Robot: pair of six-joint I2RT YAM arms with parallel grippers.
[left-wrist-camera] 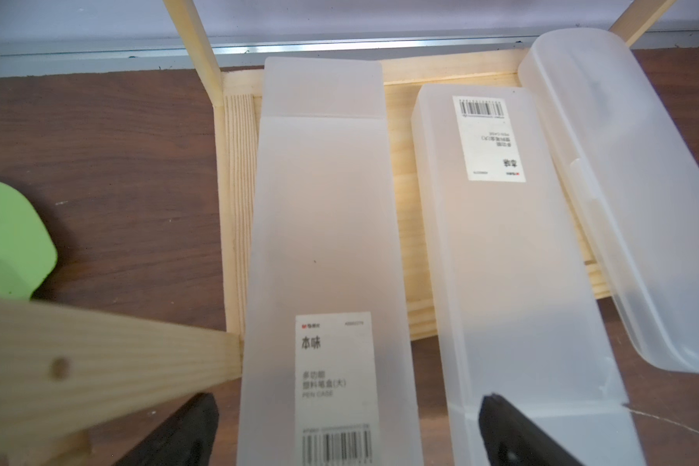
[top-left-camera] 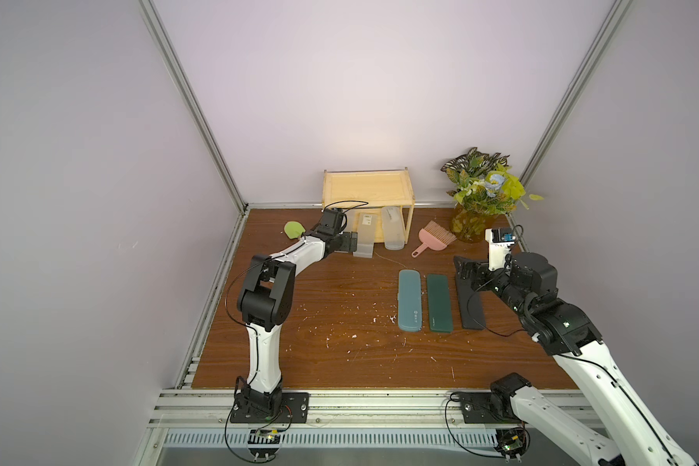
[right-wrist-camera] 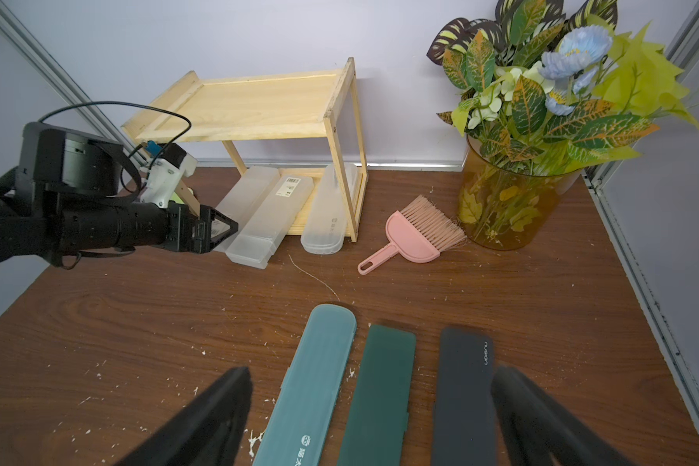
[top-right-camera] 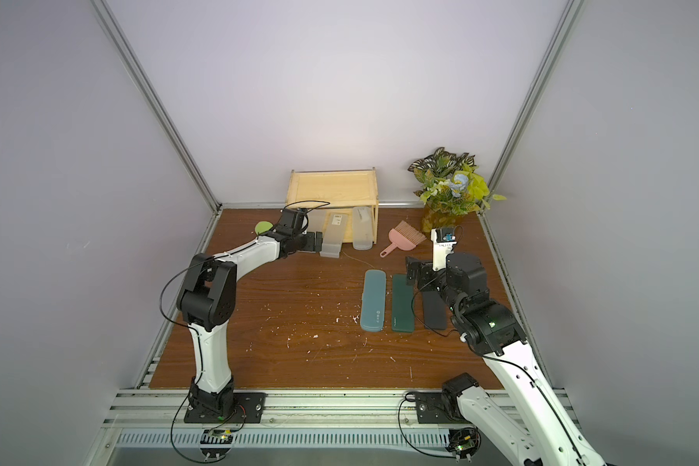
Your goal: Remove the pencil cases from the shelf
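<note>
Three frosted pencil cases lie on the lower level of the wooden shelf (right-wrist-camera: 272, 101), their near ends jutting past its front. In the left wrist view, the left case (left-wrist-camera: 326, 225) runs down between the fingers of my open left gripper. The middle case (left-wrist-camera: 512, 272) lies just right of it, and the rounded right case (left-wrist-camera: 637, 202) is at the far right. A blue case (right-wrist-camera: 306, 388), a green case (right-wrist-camera: 380, 396) and a black case (right-wrist-camera: 464, 404) lie on the table. My right gripper hangs open above them, holding nothing.
Right of the shelf lies a pink brush (right-wrist-camera: 413, 235), with a flower vase (right-wrist-camera: 505, 194) behind it. A green object (left-wrist-camera: 7, 240) lies left of the shelf. The table's front left is clear apart from scattered crumbs.
</note>
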